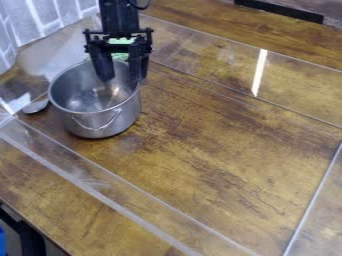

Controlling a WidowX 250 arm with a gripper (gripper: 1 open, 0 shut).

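A steel pot [96, 112] with a thin wire handle stands on the wooden table at the left. My dark gripper [119, 70] hangs over the back of its opening, fingers pointing down at or just inside the rim; whether anything is between them is hard to tell. A green object [123, 45] is partly hidden behind the gripper.
A ladle-like metal object [36, 104] lies left of the pot, beside a pale crumpled cloth or sheet at the back left. The wooden table [227, 150], crossed by clear strips or panels, is bare to the right and in front.
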